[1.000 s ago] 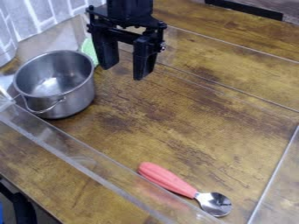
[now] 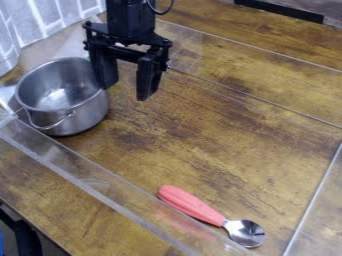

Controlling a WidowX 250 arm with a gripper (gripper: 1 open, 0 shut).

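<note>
The black gripper [image 2: 128, 65] hangs at the upper middle, just right of and above a steel pot [image 2: 60, 95] on the wooden table. Its two dark fingers point down and stand apart, with no object visible between them. A spoon with a pink handle and metal bowl [image 2: 201, 210] lies at the lower middle right, well away from the gripper.
Clear plastic walls [image 2: 94, 185] border the wooden work surface [image 2: 227, 120] along the lower left and the right. The middle and back right of the table are bare. A white textured object [image 2: 27, 25] stands at the top left.
The gripper has shifted slightly to the left, toward the pot. The pot and spoon have not moved.
</note>
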